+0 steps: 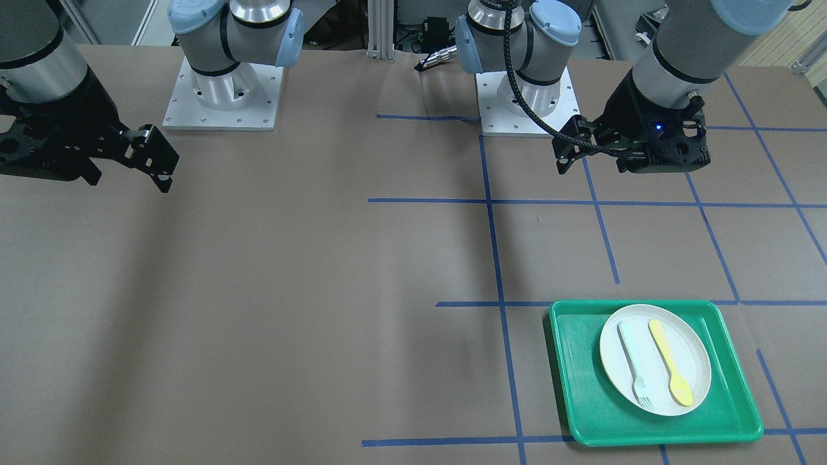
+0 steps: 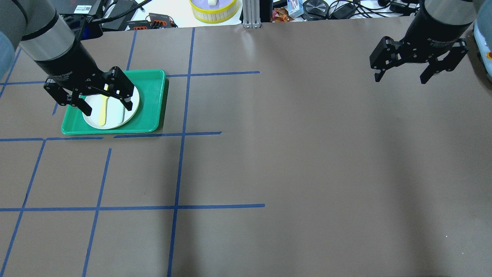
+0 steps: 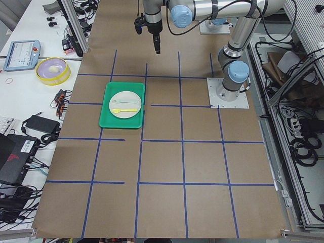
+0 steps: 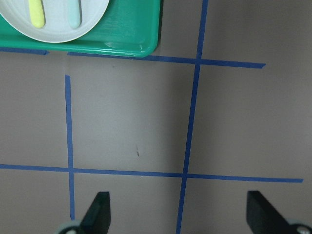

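A green tray [image 1: 574, 372] holds a white plate [image 1: 620, 372] with a yellow spoon [image 1: 665, 349] and a pale blue fork [image 1: 632, 356] lying side by side on it; they also show at the top left of the left wrist view. My gripper is open and empty, raised above the taped tabletop beside the tray. In the top view it is at upper left [image 2: 107, 110], partly over the tray in that perspective.
A second arm's gripper [image 2: 400, 78] hangs at the upper right of the top view. The bases of these two arms stand along the edge. Most of the tabletop [image 2: 300, 161] is bare, marked with blue tape lines.
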